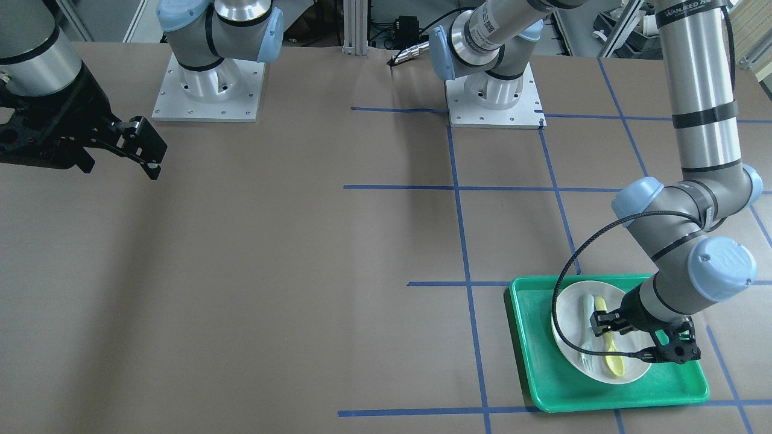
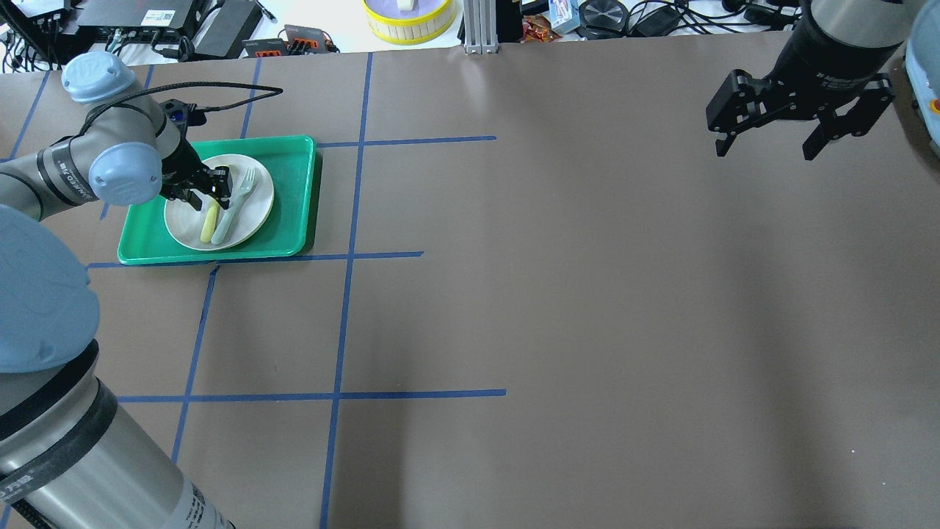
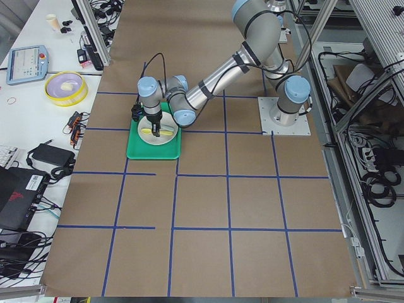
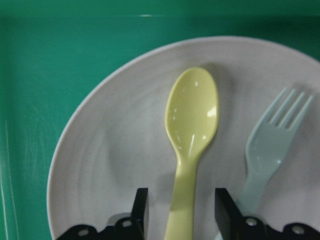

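A white plate [image 1: 579, 325] sits in a green tray [image 1: 535, 376]. On it lie a yellow spoon [image 4: 192, 115] and a pale blue fork [image 4: 270, 145], side by side. My gripper is low over the plate. In the left wrist view its two fingertips stand apart, one on either side of the spoon's handle, the gap wider than the handle. The fork lies beyond the right finger, its handle partly hidden by it. In the front view the wrist and cable partly cover the plate.
Another arm's black gripper [image 2: 797, 110] hangs at the opposite side of the table, with both arms' bases at the back. The middle of the table, marked with blue tape lines, is clear.
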